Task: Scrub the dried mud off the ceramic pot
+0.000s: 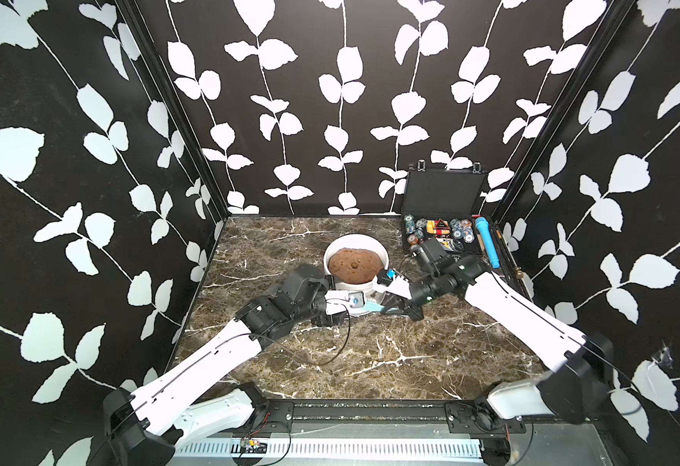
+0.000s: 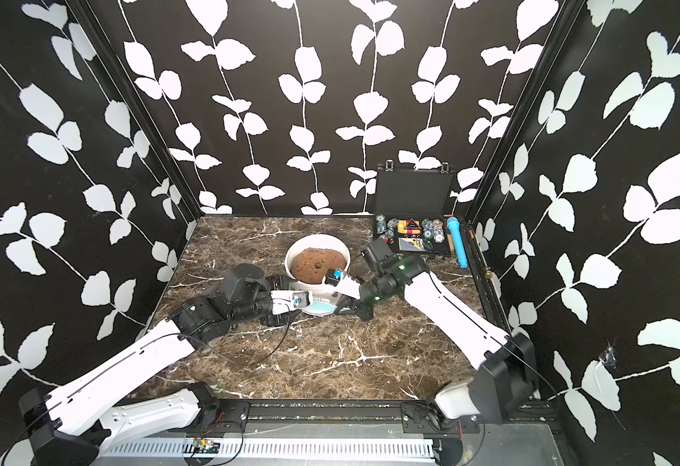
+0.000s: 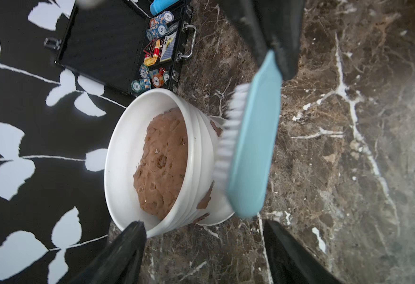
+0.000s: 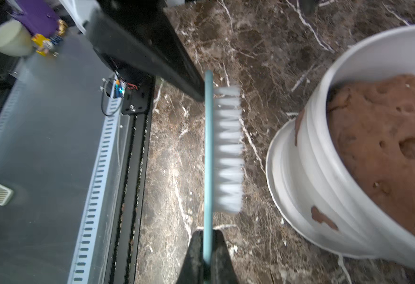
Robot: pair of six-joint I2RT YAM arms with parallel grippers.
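A white ceramic pot (image 4: 340, 156) full of brown soil stands upright on a white saucer (image 4: 274, 175). Brown dried mud patches (image 4: 323, 217) mark its outer wall. My right gripper is shut on the light-blue brush (image 3: 257, 142), whose white bristles face the pot. In the left wrist view the bristles overlap the pot's side, but the right wrist view shows a gap between them. My left gripper is open, its fingers spread with nothing gripped; one finger appears close to the brush's free end in the right wrist view.
At the back right stands an open black case (image 1: 442, 194) with poker chips and cards, a blue cylindrical object (image 1: 487, 242) at its side. Bare marble tabletop (image 1: 402, 361) lies in front of the arms and left of the pot. Patterned walls enclose the table.
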